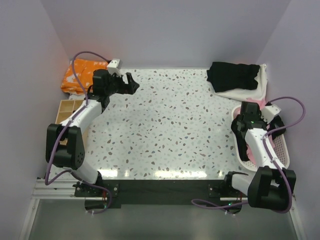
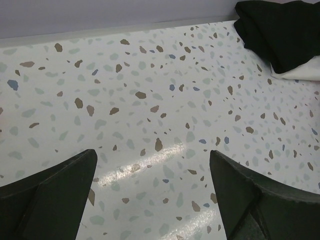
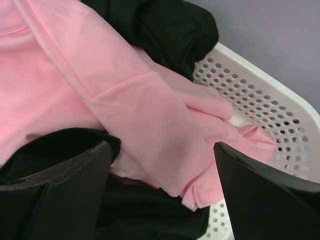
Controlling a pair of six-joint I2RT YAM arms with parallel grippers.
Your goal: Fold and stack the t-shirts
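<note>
In the top view a white perforated basket (image 1: 282, 150) at the right holds loose pink and black shirts. Over it hangs my right gripper, its fingers parted above a bunched pink shirt (image 3: 150, 110). Black cloth (image 3: 75, 137) curls up by the left finger; whether it touches is unclear. At the back right, a folded black shirt (image 1: 232, 76) lies partly over a white one (image 1: 261, 85). My left gripper (image 1: 134, 85) stands open near the back left, with only bare table seen between its fingers. An orange cloth (image 1: 82, 72) lies in the back left corner.
Beside the left arm stands a tan box (image 1: 65, 107), partly hidden by that arm. The speckled table (image 1: 165, 115) is clear across its middle. Walls close in at the back and both sides.
</note>
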